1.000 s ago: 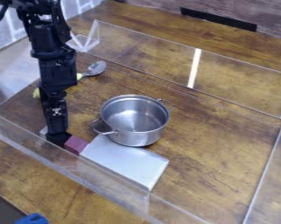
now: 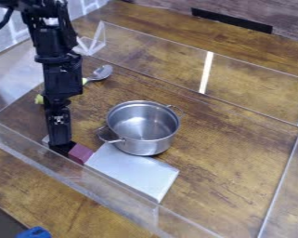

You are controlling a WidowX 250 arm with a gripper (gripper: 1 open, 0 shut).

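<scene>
My black gripper (image 2: 59,139) reaches down at the left, its fingertips low beside a small purple block (image 2: 79,153) near the front wall. The fingers look open; whether anything sits between them is hard to see. To the right stands a steel pot (image 2: 145,125) with handles, and in front of it lies a white board (image 2: 133,177). A silver spoon (image 2: 101,72) and a yellow item (image 2: 40,99) lie behind the arm, partly hidden.
Clear plastic walls surround the wooden work surface (image 2: 226,112). The right side and back are otherwise clear. A blue object (image 2: 33,232) sits outside at the front left.
</scene>
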